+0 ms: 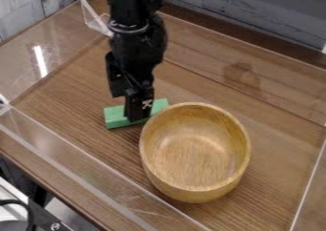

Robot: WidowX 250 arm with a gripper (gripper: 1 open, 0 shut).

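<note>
My black gripper (129, 93) reaches down from the top of the camera view and stands open over a green block (124, 115), which lies on the wooden table just left of a large tan bowl (208, 178). Whether the fingertips touch the block is unclear; part of the block is hidden behind the gripper.
The wooden table (254, 73) is clear to the right and behind the bowl. A clear plastic object stands at the upper left, partly behind the arm. A black cable lies at the lower left corner.
</note>
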